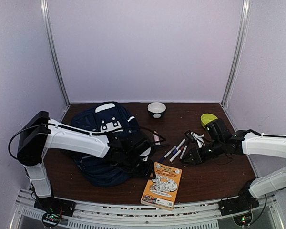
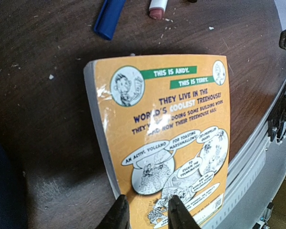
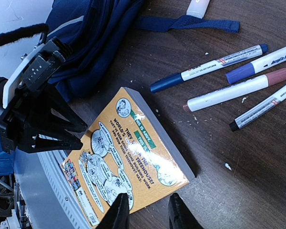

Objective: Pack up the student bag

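An orange book (image 1: 161,186) (image 2: 162,119) (image 3: 124,152) lies flat at the table's front edge. My left gripper (image 1: 150,172) hangs over the book's near left part, fingers parted with nothing held. My right gripper (image 1: 190,157) is to the right, low over the table beside the markers, fingers apart and empty. The dark blue backpack (image 1: 100,171) (image 3: 86,52) lies on the left, partly behind my left arm. Several markers (image 1: 178,155) (image 3: 224,95) lie loose in the middle.
A white-and-dark bowl (image 1: 157,109) stands at the back middle, a yellow bowl (image 1: 208,118) at the back right. A backpack strap (image 3: 214,25) reaches toward the markers. The table (image 1: 219,176) is bare at the front right.
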